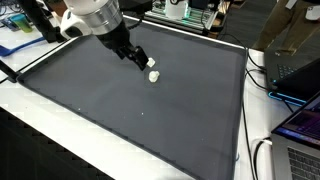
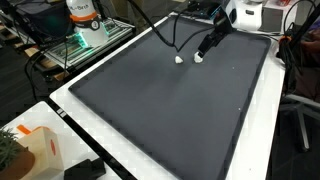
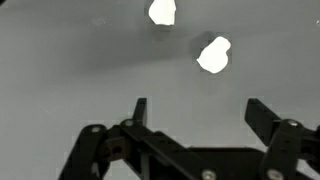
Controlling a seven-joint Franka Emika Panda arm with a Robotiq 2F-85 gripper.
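Note:
Two small white objects lie a short way apart on the dark grey board. In the wrist view, one white piece is at the top edge and an elongated, tilted white piece lies lower and to the right. My gripper is open, its fingers spread wide, with nothing between them; both pieces are ahead of the fingertips. From exterior view 1, the gripper hangs close beside the farther white piece, while the nearer white piece lies clear. Exact height above the board is hard to tell.
Much of the board is bare, especially toward the front. A laptop and a dark cable are at the right in exterior view 1. A plant pot stands off the board's corner in exterior view 2.

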